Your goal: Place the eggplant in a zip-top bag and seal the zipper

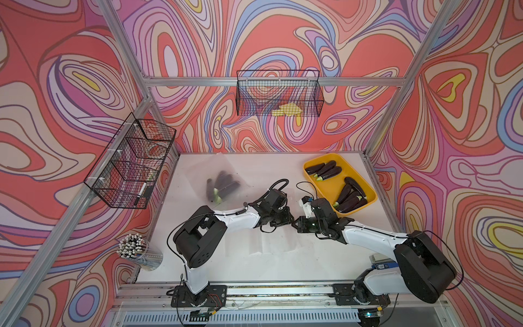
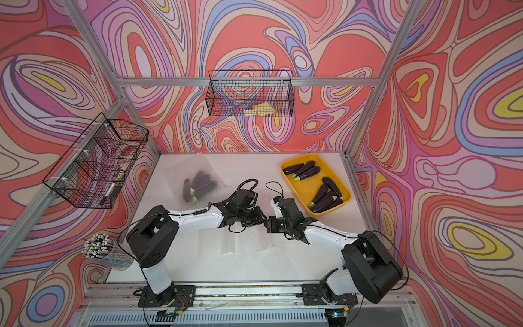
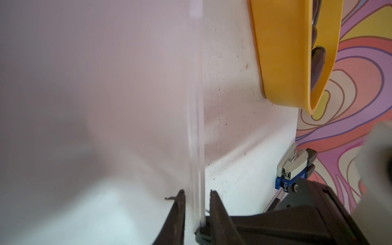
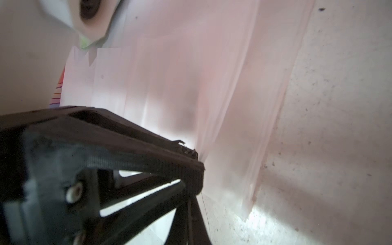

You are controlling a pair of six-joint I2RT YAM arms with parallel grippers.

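A translucent zip top bag (image 1: 256, 245) lies in the middle of the table under both arms. My right gripper is shut at the bag's strip, the thin film running to its fingertips. My left gripper is part open, its fingertips either side of that strip, just beside the right gripper in the left wrist view. A second frosted bag (image 1: 228, 185) with several eggplants inside lies at the back left. More eggplants (image 1: 332, 172) lie in the yellow bin (image 1: 309, 163) at the back right.
A stapler-like tool (image 3: 294, 163) lies at the right edge. A cup of markers (image 1: 141, 250) stands at the front left, and wire baskets (image 1: 279, 92) hang on the frame. The table's front strip is fairly clear.
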